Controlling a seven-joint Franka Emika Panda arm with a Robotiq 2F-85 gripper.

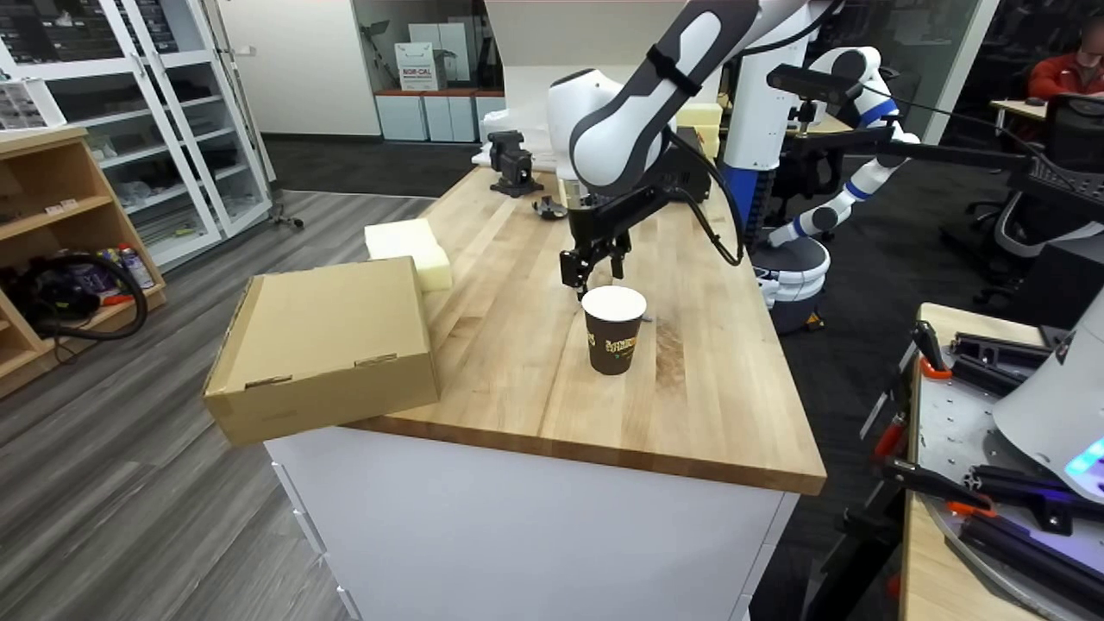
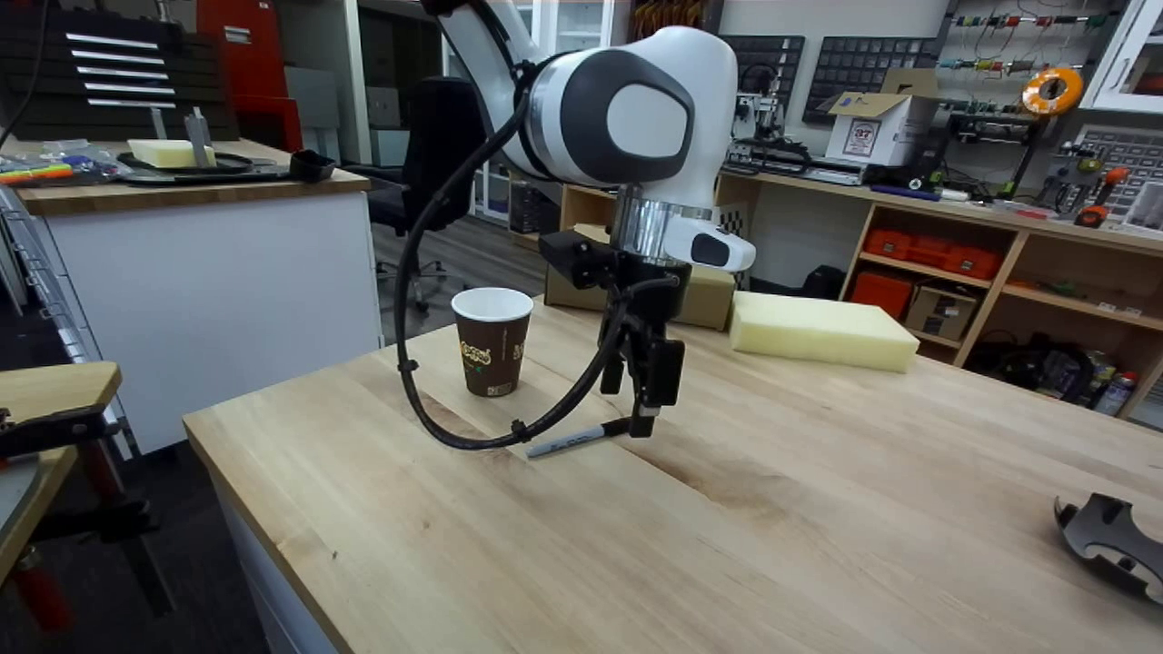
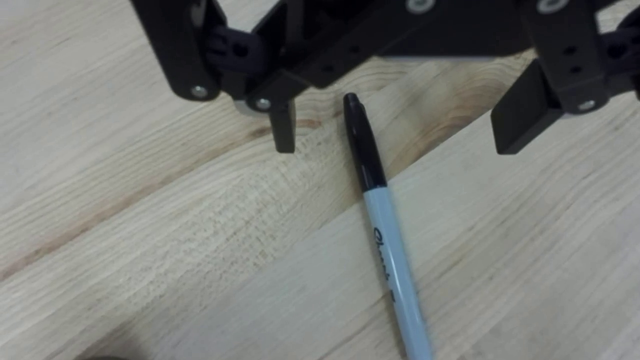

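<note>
A marker point(image 3: 393, 258) with a black cap and pale grey-blue barrel lies flat on the wooden tabletop. Over its capped end hangs my gripper, open, its two fingers spread apart on either side of the cap. In the second exterior view the marker point(image 2: 578, 437) lies right by the fingertips, its cap partly behind one of them. A brown paper cup point(image 2: 492, 343) with a white rim stands upright beyond the marker; in the first exterior view this cup point(image 1: 611, 336) stands in front of the gripper point(image 1: 600, 281).
A closed cardboard box point(image 1: 326, 347) overhangs the table's corner, with a pale yellow foam block point(image 2: 823, 331) near it. A black curved part point(image 2: 1114, 545) lies farther along the table point(image 2: 872, 523). Much of the tabletop is bare. The arm's cable loops low near the marker.
</note>
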